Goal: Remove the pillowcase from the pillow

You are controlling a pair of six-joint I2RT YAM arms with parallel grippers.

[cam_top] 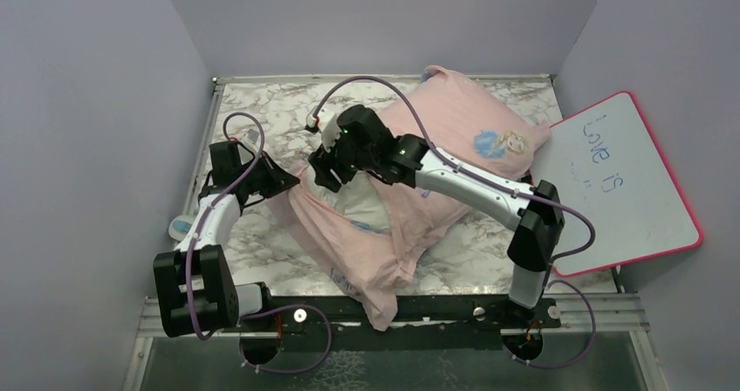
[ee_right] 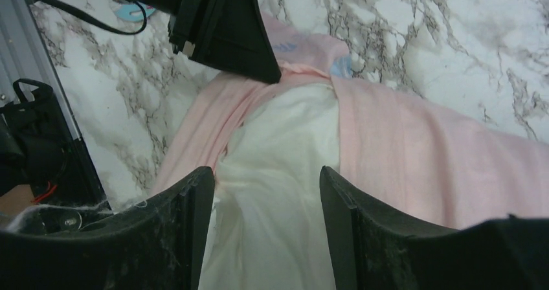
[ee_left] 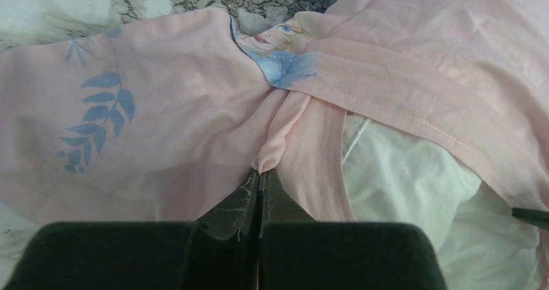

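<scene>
The pink pillowcase (cam_top: 428,138) covers most of the pillow, and its opening faces left. White pillow fabric (cam_top: 365,202) shows through that opening, bulging between the two pink edges. In the left wrist view my left gripper is shut on a bunched fold of the pillowcase's rim. My right gripper stands open over the exposed white pillow (ee_right: 285,141), its fingers (ee_right: 202,193) apart and no fabric visibly pinched. In the top view the right gripper (cam_top: 326,174) is just right of the left gripper (cam_top: 295,181). The far end of the pillow is hidden inside the case.
A whiteboard (cam_top: 611,181) with a red rim leans at the right side. Bare marble table (cam_top: 270,251) shows at the left and along the back. A small blue and white object (cam_top: 181,226) lies at the table's left edge. A loose pink corner (cam_top: 380,308) hangs over the front edge.
</scene>
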